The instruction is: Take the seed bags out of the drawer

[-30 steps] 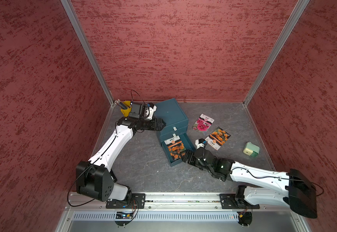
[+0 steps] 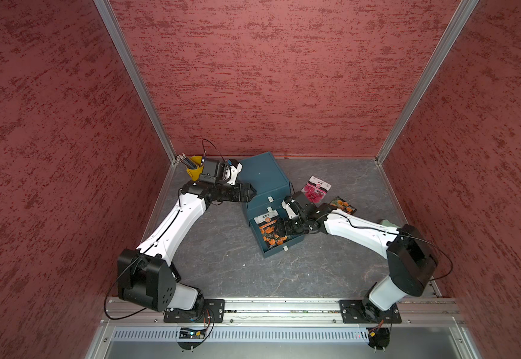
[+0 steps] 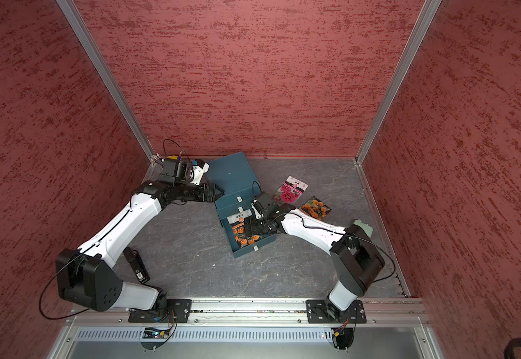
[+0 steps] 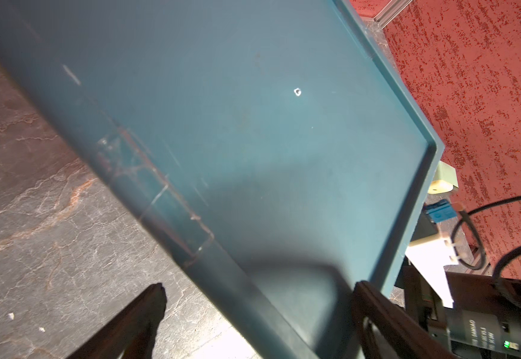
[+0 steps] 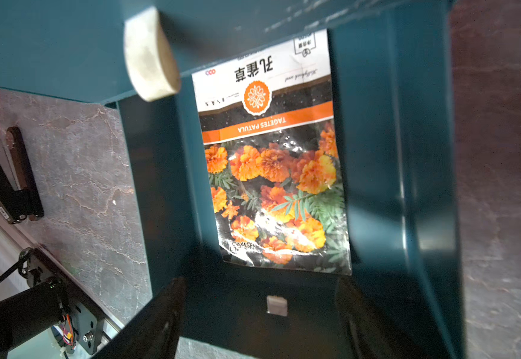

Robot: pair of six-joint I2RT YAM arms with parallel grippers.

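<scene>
An orange-flowered seed bag (image 5: 278, 197) lies face up in the pulled-out drawer (image 5: 428, 269), against one side. My right gripper is over the drawer, its fingers parted and nothing between them; the bag lies beyond the fingertips. Two bags rest on the table to the right of the box: a pink-flowered one (image 3: 288, 190) and a second orange one (image 3: 316, 207), partly covered by the right arm in the top left view. Beside the teal box (image 2: 263, 171) stands my left gripper, fingers apart on either side of the box's edge.
A yellow cup of sticks (image 2: 193, 168) stands at the back left behind the left arm. At the right, a pale green object (image 3: 363, 227) is partly hidden by the right arm. The table in front of the drawer (image 2: 224, 263) is clear.
My right arm has swung up and further back, bringing its gripper over the drawer from its front right corner. The left arm and the seed bags have stayed in place.
</scene>
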